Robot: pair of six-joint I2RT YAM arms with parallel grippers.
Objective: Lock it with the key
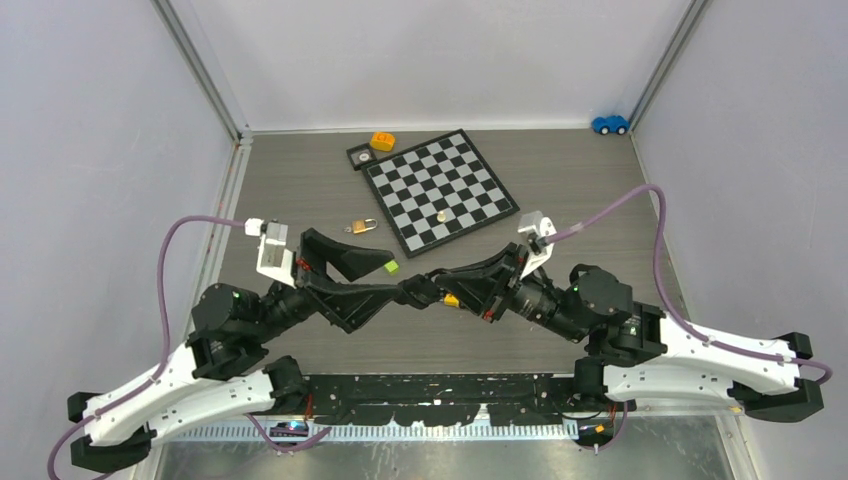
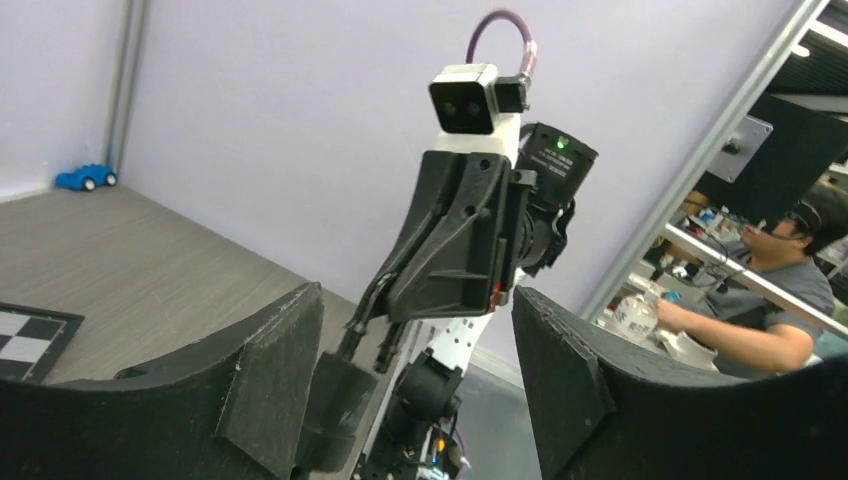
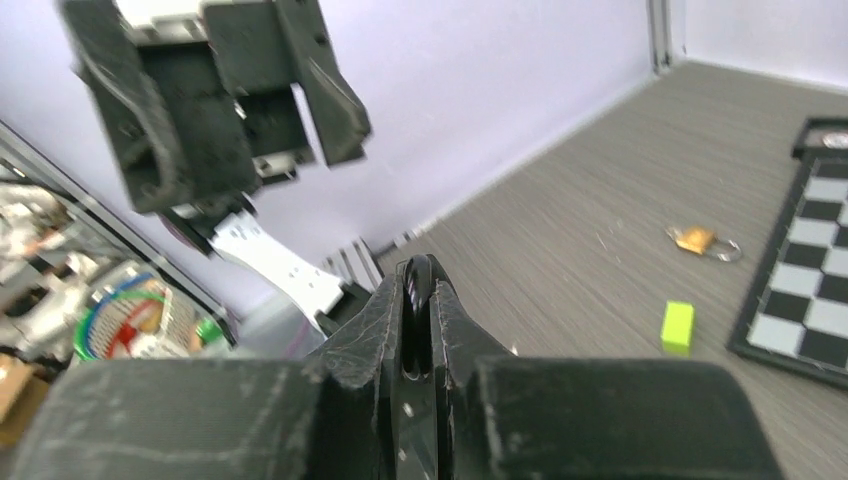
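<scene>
My left gripper (image 1: 360, 290) is open, its two fingers spread wide in the top view and at the bottom of the left wrist view. My right gripper holds a dark black object (image 1: 420, 291) between its fingers, which points toward the left gripper. What that object is I cannot tell clearly. A brass padlock (image 1: 362, 226) (image 3: 695, 239) lies on the floor left of the chessboard. I cannot make out a key.
The chessboard (image 1: 410, 222) lies at the back middle, with a small compass-like box (image 1: 360, 156) and yellow brick (image 1: 382, 141) behind-left. A green block (image 3: 677, 325) lies near the board, a blue car (image 1: 610, 124) at back right.
</scene>
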